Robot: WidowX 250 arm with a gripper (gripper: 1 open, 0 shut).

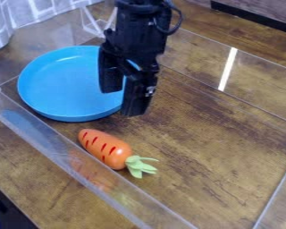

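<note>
An orange toy carrot [105,148] with dark stripes and pale green leaves lies on the wooden surface in the lower left, in front of a round blue plate [56,89]. My black gripper [124,91] hangs over the right part of the plate and its edge, above and behind the carrot, pointing down. Its fingers are dark against each other, and their opening cannot be made out. The plate looks empty where it shows.
A clear plastic wall [86,173] runs diagonally along the near left, beside the carrot. A white object [0,22] stands at the back left. The wooden surface to the right is free.
</note>
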